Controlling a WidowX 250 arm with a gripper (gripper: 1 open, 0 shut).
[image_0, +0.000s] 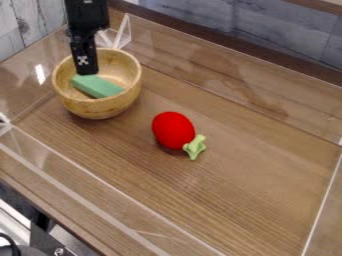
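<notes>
My dark gripper hangs at the upper left over the back of a wooden bowl, shut, with nothing seen between its fingers. A green block lies inside the bowl, below the gripper. A red strawberry-like object with pale green leaves lies to the right and in front of the bowl.
A wooden table fills most of the view, with free room to the right and in front. Something white is at the lower left corner.
</notes>
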